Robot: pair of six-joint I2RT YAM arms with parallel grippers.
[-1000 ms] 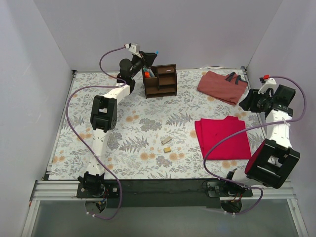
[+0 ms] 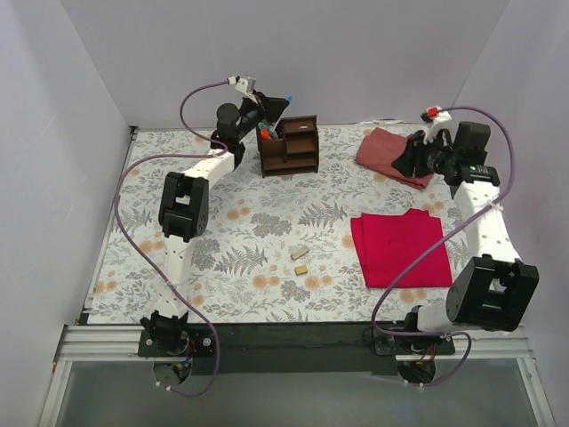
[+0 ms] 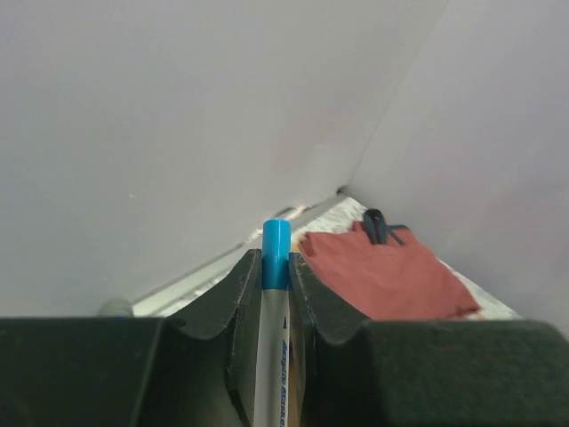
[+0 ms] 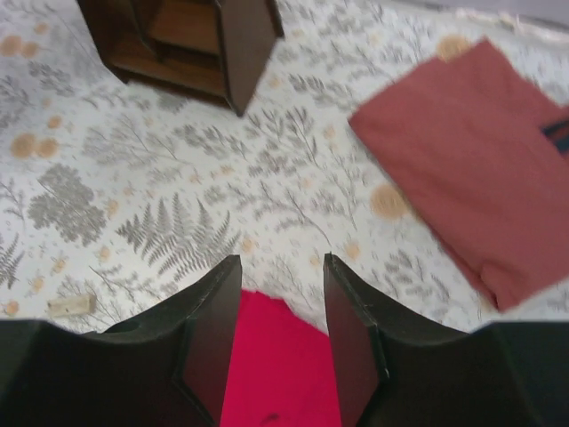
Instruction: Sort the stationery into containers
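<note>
A white marker with a blue end (image 3: pixel 276 253) stands upright in my left gripper, which is shut on it. In the top view the left gripper (image 2: pixel 281 105) is just above the back of the brown wooden organizer (image 2: pixel 290 166); the marker's lower end is hidden there. Something orange-red (image 2: pixel 265 134) shows in its left compartment. My right gripper is open with nothing between its fingers, above the table at the right. A pale block (image 2: pixel 300 253) and a yellowish block (image 2: pixel 300 269) lie on the table at front centre.
A dark red bag (image 2: pixel 378 152) with black straps lies at the back right, partly behind the right gripper. Nearer the front is a bright red cloth (image 2: pixel 404 253). Floral tablecloth lies bare in the middle and at left.
My right gripper has swung left from the right edge to over the dark red bag. The left gripper and its marker have shifted slightly right and toward the organizer.
</note>
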